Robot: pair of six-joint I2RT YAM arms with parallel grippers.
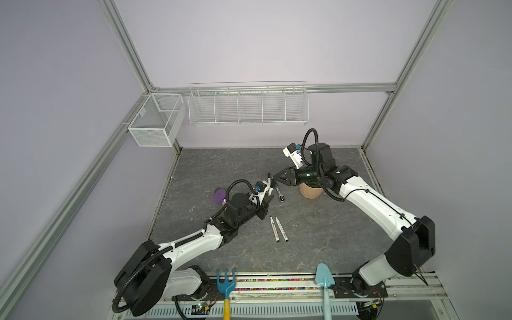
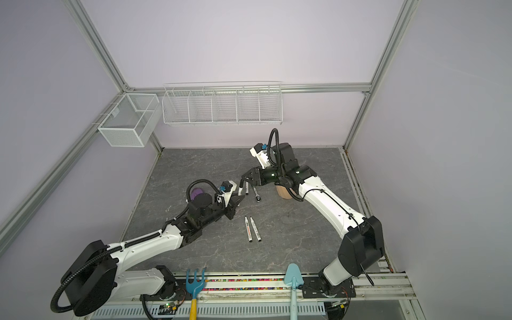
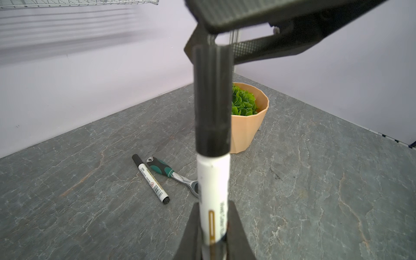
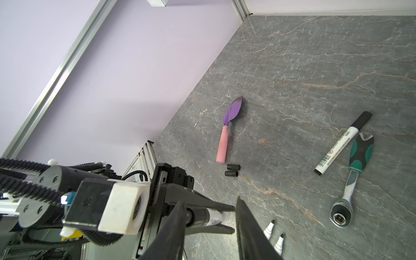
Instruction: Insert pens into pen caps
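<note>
My left gripper [image 1: 266, 196] holds a marker [image 3: 212, 177] upright, black cap at the top, shut on its white barrel in the left wrist view. My right gripper is just above that cap, its fingertips apart in the right wrist view; whether they touch the cap is unclear. A capped marker [image 4: 336, 149] lies beside a ratchet. Two markers [image 1: 274, 228] [image 1: 282, 230] lie on the front middle of the table, black tips showing in the right wrist view. Two black caps [image 4: 233, 167] [image 4: 231, 173] lie near a purple spoon.
A green-handled ratchet [image 4: 360, 151], the purple spoon [image 4: 231, 110] and a potted plant [image 3: 247, 134] are on the grey table [image 1: 213, 165]. Wire baskets [image 1: 248, 106] hang on the back and left walls. The front right of the table is clear.
</note>
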